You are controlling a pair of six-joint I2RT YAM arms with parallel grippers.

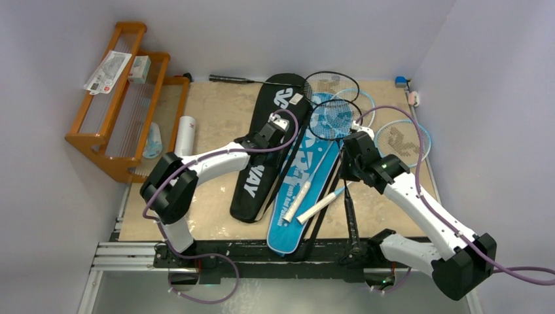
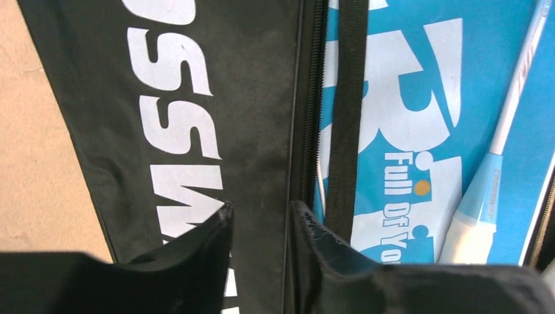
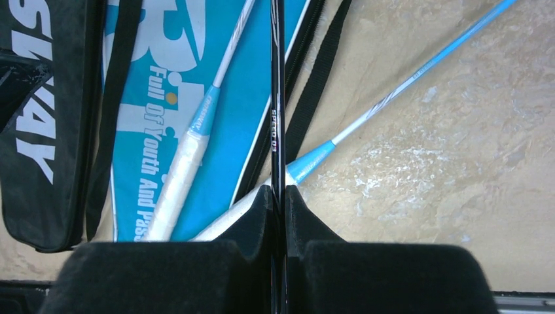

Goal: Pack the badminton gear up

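Observation:
The black racket bag (image 1: 246,196) lies on the table with white lettering, beside the blue racket bag (image 1: 288,222). In the left wrist view my left gripper is over the black bag near its zipper edge, part open, with nothing visibly held between its fingers. My right gripper is shut on the thin shaft of a black racket (image 3: 278,98), whose head shows toward the back in the top view. Two white-handled rackets lie beneath it: one handle (image 3: 180,183) on the blue bag, the other handle (image 3: 239,212) crossing its right edge.
Another black racket (image 1: 229,79) lies at the back, its head beyond the black bag's top. A pale-blue racket head (image 1: 402,142) rests at right. The wooden shelf (image 1: 98,139) and a white roll (image 1: 186,135) stand left. Bare table (image 3: 419,196) shows right of the bags.

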